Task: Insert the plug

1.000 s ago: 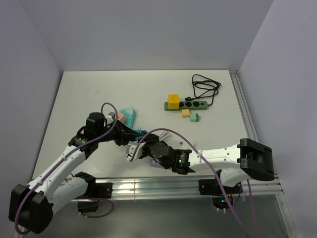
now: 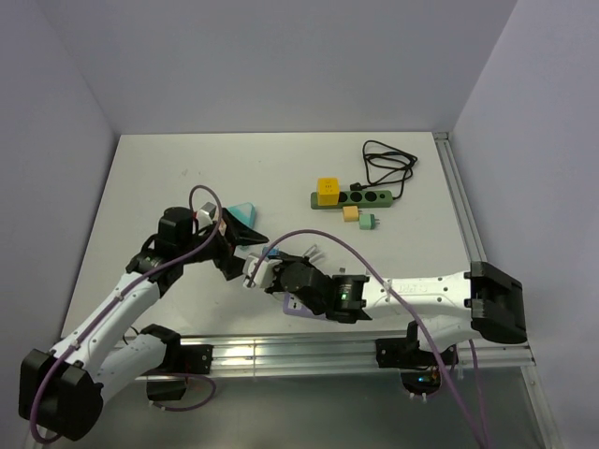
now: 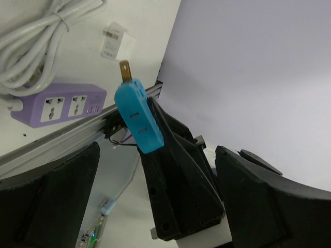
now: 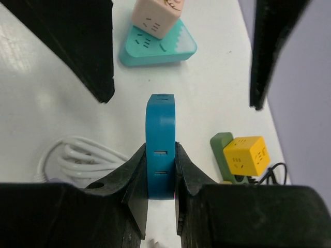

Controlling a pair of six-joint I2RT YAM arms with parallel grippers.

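A blue plug (image 3: 138, 113) with a brass prong is held upright in my right gripper, which is shut on it. My left gripper (image 2: 245, 251) stands open a little to the left of it; in the left wrist view its fingers frame the plug with empty space between them. A purple power strip (image 3: 41, 111) with sockets lies below, partly hidden by the right arm in the top view.
A white coiled cable (image 3: 49, 36), a white charger (image 3: 116, 44), a green strip (image 2: 365, 199) with a yellow cube (image 2: 328, 187), small orange (image 2: 350, 213) and green plugs (image 2: 367, 222), a black cable, and a teal block (image 4: 158, 51) with a pink cube lie around.
My left gripper has pulled back up and left, away from the blue plug. My right arm has shifted slightly right with the plug in it.
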